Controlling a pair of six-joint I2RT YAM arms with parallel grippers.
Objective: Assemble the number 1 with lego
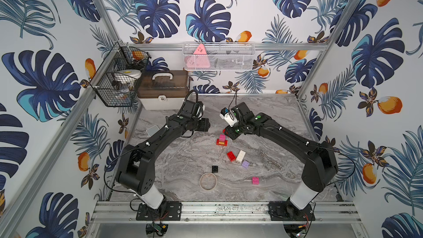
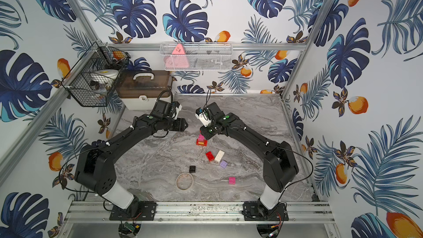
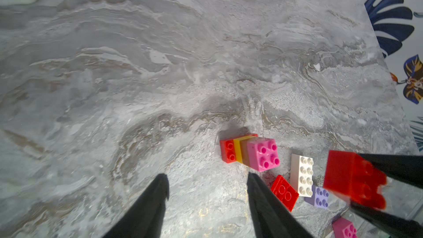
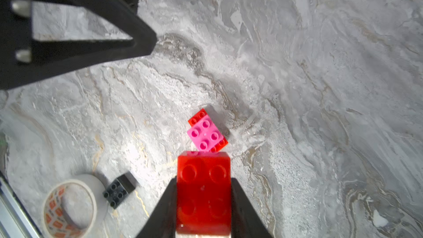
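Note:
My right gripper is shut on a red brick [image 3: 348, 174], held raised near the stack on the table, as both wrist views show. The stack has a red base [image 3: 228, 152], a yellow layer [image 3: 241, 149] and a pink brick [image 3: 264, 154] on top. My left gripper is open and empty, left of the stack and above the table. Loose on the table lie a red brick [image 3: 284, 191], a white brick [image 3: 301, 174], a lilac brick [image 3: 319, 198], a pink brick [image 1: 255, 180] and a black brick [image 4: 118, 189].
A tape roll [image 1: 200, 182] lies at the front. A lidded box [image 1: 158, 103] stands at the back left, with wire baskets [image 1: 218, 66] on the rails. The back right of the table [image 1: 277, 110] is clear.

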